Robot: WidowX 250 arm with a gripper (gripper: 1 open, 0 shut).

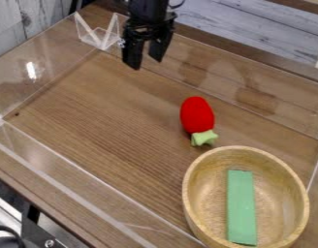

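My black gripper (pixel 146 56) hangs over the back left of the wooden table, its dark fingers pointing down; whether they are open or shut is hard to tell at this size. A red oval object with a short pale green end (pixel 197 114) lies right of centre, apart from the gripper. A round beige bowl (pixel 202 209) at the front right holds a flat green bar (pixel 240 203).
The wooden table top (pixel 97 136) is clear in its middle and left. Clear plastic edging runs along the left, with a transparent piece at the back left corner. A pale plank wall stands behind.
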